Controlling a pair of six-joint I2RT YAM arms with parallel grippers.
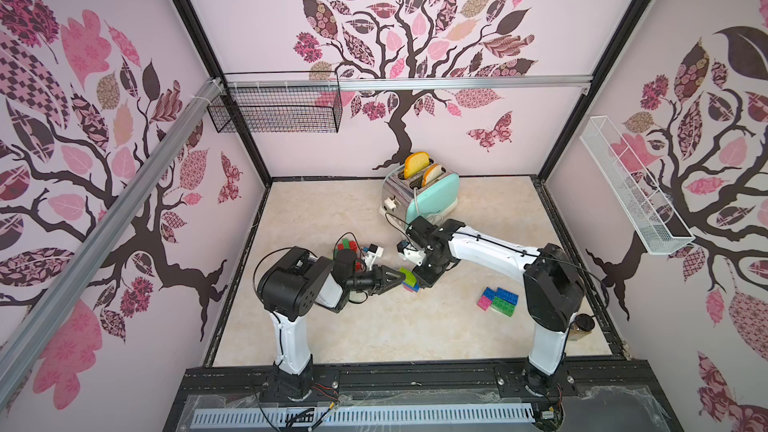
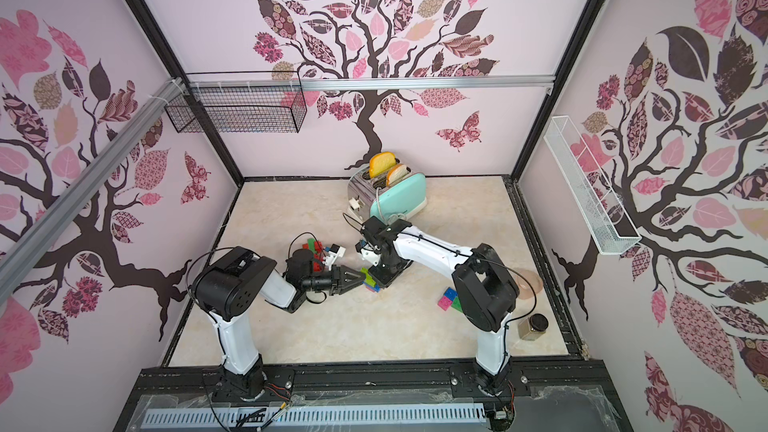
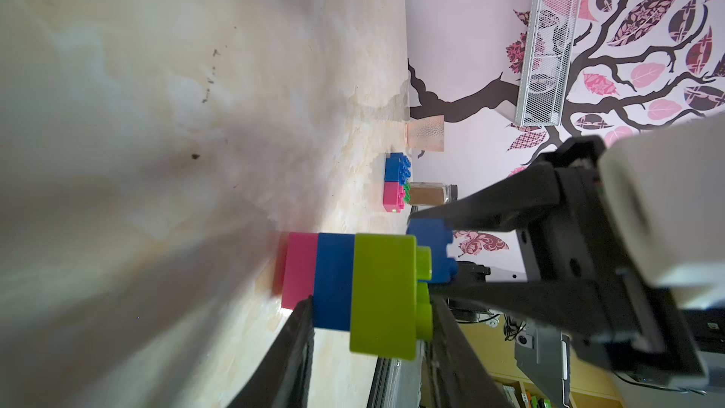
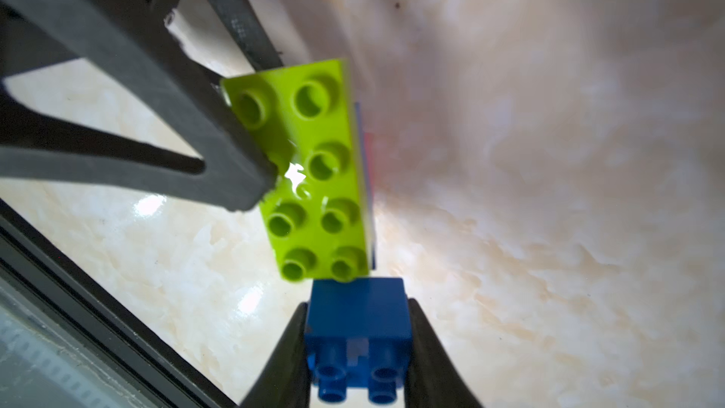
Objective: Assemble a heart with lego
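Note:
My left gripper is shut on a stack of bricks over the middle of the table. In the left wrist view the stack has a pink brick (image 3: pixel 300 268), a blue one (image 3: pixel 333 279) and a lime green brick (image 3: pixel 383 294) with studs facing right. Shut on a small blue brick (image 4: pixel 358 306), my right gripper is close against one end of the lime brick in the right wrist view. Whether these two bricks are joined or only touch, I cannot tell. One left finger (image 4: pixel 234 158) partly covers the lime brick's studs.
Blue, pink and green bricks (image 1: pixel 497 300) lie right of centre, in front of the right arm. More red and green bricks (image 1: pixel 345 245) sit behind the left arm, partly hidden. A toaster (image 1: pixel 432 196) stands at the back; a jar (image 1: pixel 582 325) is at front right. The front middle is clear.

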